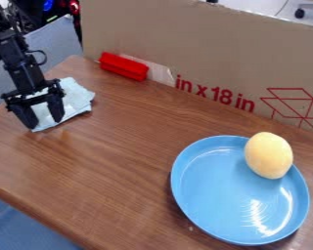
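Observation:
At the left edge of the wooden table, my black gripper [36,105] is low over a crumpled white cloth [73,99], its fingers down at the cloth. Whether it is open or shut, or holds any of the cloth, I cannot tell. A yellow egg-shaped object [268,154] rests on the right side of a blue plate [225,195] at the front right of the table.
A red roll-shaped object [124,66] lies at the back against a cardboard panel [225,59] that runs along the table's rear. The middle of the wooden table [133,146] is clear. The table's edge runs along the left.

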